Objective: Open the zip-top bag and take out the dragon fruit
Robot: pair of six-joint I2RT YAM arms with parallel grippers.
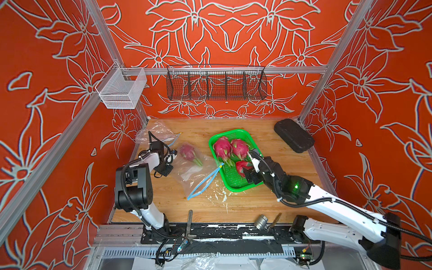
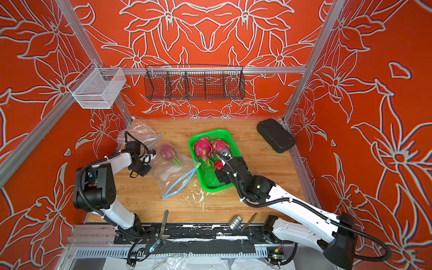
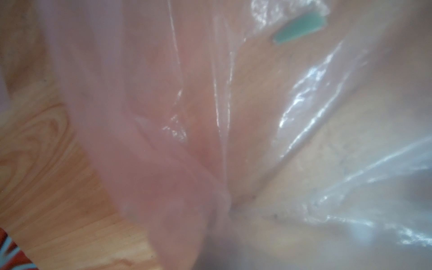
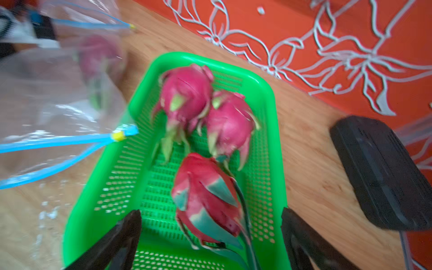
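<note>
A clear zip-top bag [image 1: 183,174] with a blue zip lies on the table, its mouth parted, one pink dragon fruit [image 1: 189,153] inside. My left gripper [image 1: 168,165] is shut at the bag's left side; in the left wrist view, creases of the plastic film [image 3: 225,180] converge where its fingers pinch it. The green basket [image 4: 273,135] holds two dragon fruits at its back, a left one [image 4: 186,94] and a right one [image 4: 229,121]. In front of them lies a third, redder fruit [image 4: 207,198]. My right gripper stands open over it, fingers spread to either side.
Another clear bag [image 1: 157,131] lies at the back left. A black case [image 1: 293,135] rests at the back right. The zip's yellow slider [image 4: 118,136] reaches the basket's left rim. Bare table [image 1: 288,180] shows to the basket's right.
</note>
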